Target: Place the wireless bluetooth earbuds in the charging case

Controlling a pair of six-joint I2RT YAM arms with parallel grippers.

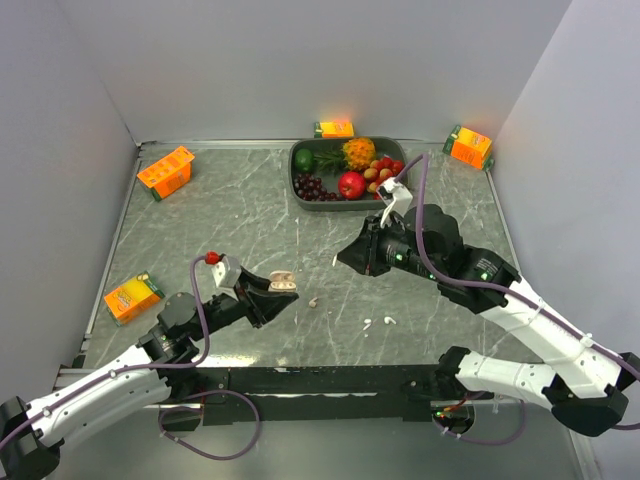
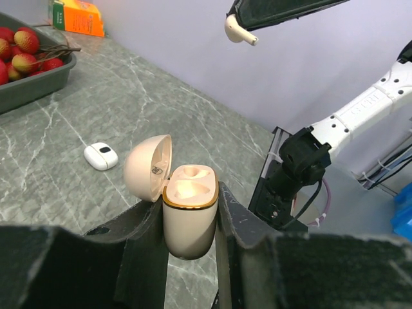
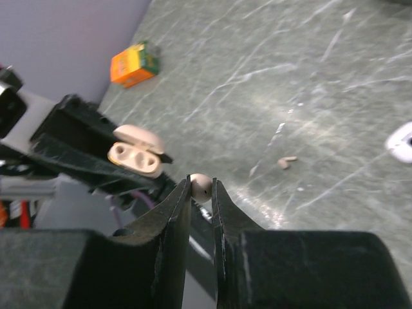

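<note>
My left gripper is shut on the cream charging case [image 2: 190,222], held upright with its lid open and empty-looking slots facing up. My right gripper holds a small white earbud between its fingertips; in the left wrist view that earbud [image 2: 238,29] hangs high at the upper right, apart from the case. In the right wrist view the case [image 3: 135,158] is left of and beyond the held earbud. A small cream piece [image 3: 285,161], likely another earbud, lies on the marble table.
A grey fruit tray [image 1: 345,200] stands at the back centre. Orange boxes [image 1: 165,172] line the edges. A white oval case [image 2: 100,156] and small white bits [image 1: 389,321] lie on the table, whose middle is otherwise fairly clear.
</note>
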